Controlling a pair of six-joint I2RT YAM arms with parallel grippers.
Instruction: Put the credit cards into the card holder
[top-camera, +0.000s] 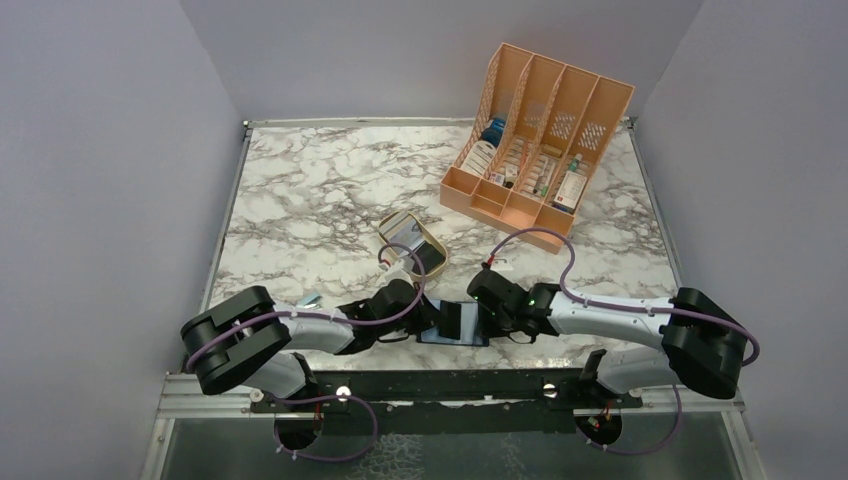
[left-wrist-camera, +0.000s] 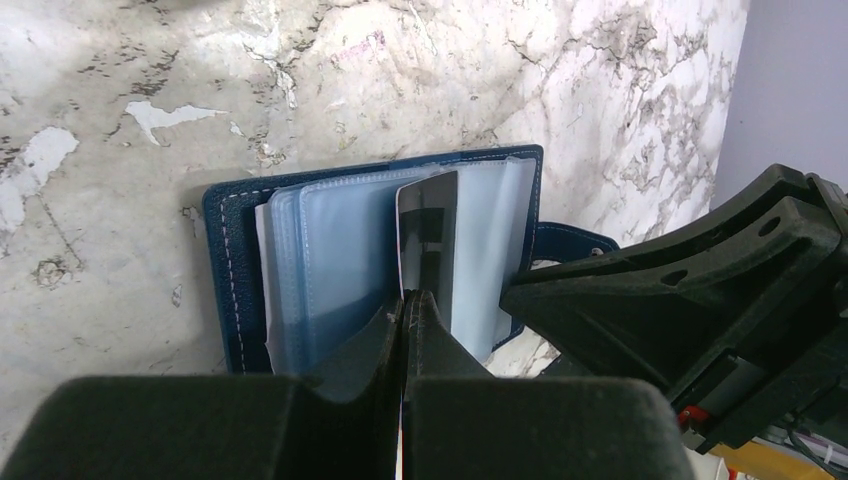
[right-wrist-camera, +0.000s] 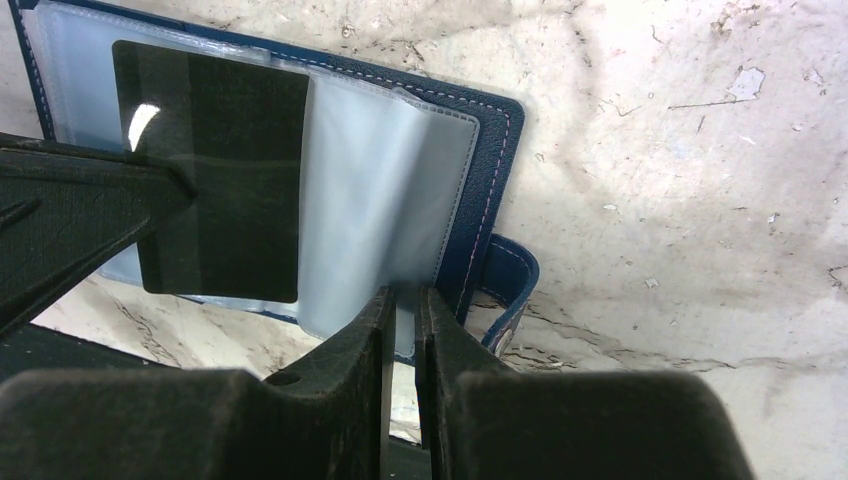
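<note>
A navy card holder (left-wrist-camera: 235, 270) (right-wrist-camera: 480, 180) with clear plastic sleeves lies open on the marble table at the front middle. A black card (left-wrist-camera: 428, 230) (right-wrist-camera: 225, 200) is held tilted at its left edge over the sleeves by my left gripper. My left gripper (top-camera: 430, 320) is shut at the left edge of the card, with nothing clearly visible between its fingers beyond perhaps the card's thin edge. My right gripper (top-camera: 485, 325) is closed on the holder's right-hand sleeve edge, at the near side.
A yellow-rimmed tray (top-camera: 437, 240) with cards stands just behind the arms. A peach organizer (top-camera: 515, 215) with bottles and boxes stands at the back right. The back left of the table is clear.
</note>
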